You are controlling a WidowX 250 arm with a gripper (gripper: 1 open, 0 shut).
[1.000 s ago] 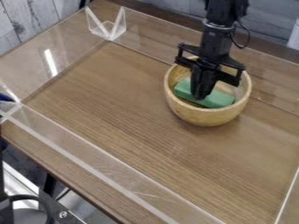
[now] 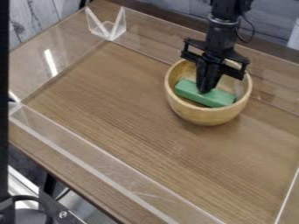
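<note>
A round wooden bowl (image 2: 188,112) sits on the right half of the wooden table, holding a green block (image 2: 214,100) that lies tilted along its bottom. My black gripper (image 2: 205,86) reaches down from the top into the bowl, its tip at the block's upper side. It looks shut; whether anything is between its fingers is hidden at this size.
A clear plastic piece (image 2: 107,24) stands near the back left edge. The middle and front of the table (image 2: 105,131) are clear. Black cables or hardware lie at the bottom left corner.
The gripper has risen slightly and the bowl has stayed in place, with the green block still beneath the gripper's tip.
</note>
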